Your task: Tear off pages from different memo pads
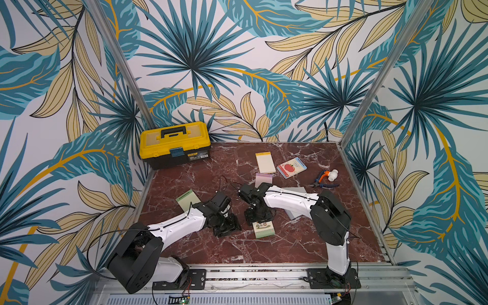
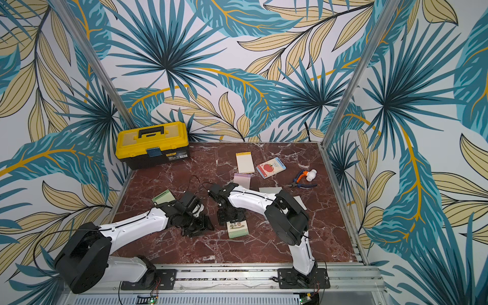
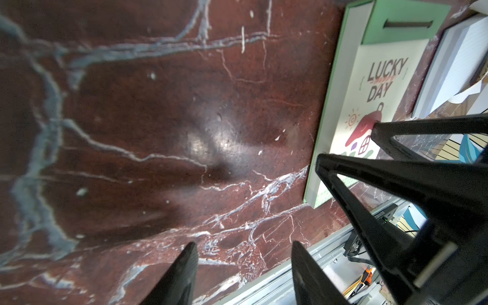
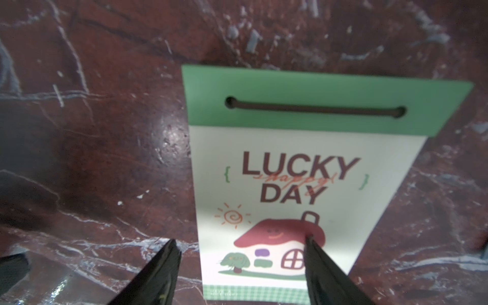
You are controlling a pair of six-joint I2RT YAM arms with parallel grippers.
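Observation:
The "LUCKY DAY" memo pad point(image 4: 289, 203), cream with a green header strip, lies flat on the table below my right gripper. The right fingers stand apart above its lower part, one over the left edge and one over the printed house, with nothing visible between them. In the left wrist view the same pad point(image 3: 386, 66) is at the upper right, partly covered by the right gripper's fingers point(image 3: 350, 167). My left gripper is open over bare table to the left of the pad, holding nothing.
Another green-topped pad point(image 1: 188, 199) lies behind the left arm. At the back are a yellow-topped pad point(image 1: 265, 162), an apple-cover pad point(image 1: 291, 167) and a pink sheet point(image 1: 263, 178). Pliers point(image 1: 323, 185) and a yellow toolbox point(image 1: 175, 142) sit farther out. The two grippers are close together.

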